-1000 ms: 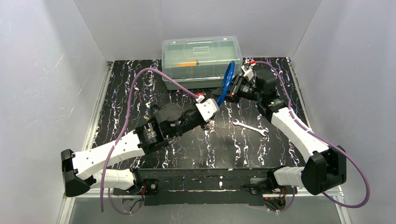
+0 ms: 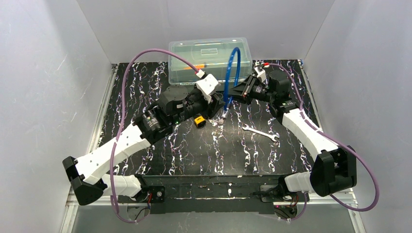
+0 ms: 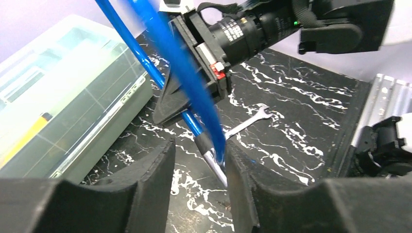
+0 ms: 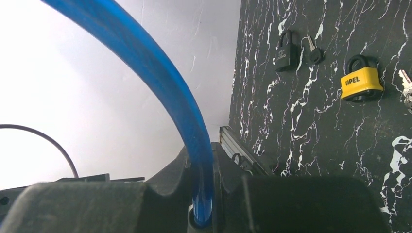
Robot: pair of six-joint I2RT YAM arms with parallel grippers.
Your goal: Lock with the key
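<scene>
A blue cable lock (image 2: 228, 77) arches up between my two arms. My right gripper (image 2: 236, 92) is shut on the cable near its silver barrel (image 3: 213, 165), which tilts down below the fingers. The other stretch of cable runs blurred, close to the left wrist camera, down toward the barrel; whether its tip is joined there I cannot tell. My left gripper stands open near the barrel, its fingers apart with table showing between them. In the right wrist view lie a yellow padlock (image 4: 359, 85), a black padlock (image 4: 286, 53), a dark-headed key (image 4: 315, 52) and silver keys (image 4: 407, 87).
Behind the grippers sits a clear lidded box (image 2: 210, 53) with something orange inside. A wrench (image 2: 261, 133) lies on the table to the right. The front of the marbled table (image 2: 204, 158) is bare.
My left gripper has moved toward the back and a little to the left and turned, uncovering the yellow padlock and the barrel. The cable loop now stands taller. My right gripper is nearly in the same place.
</scene>
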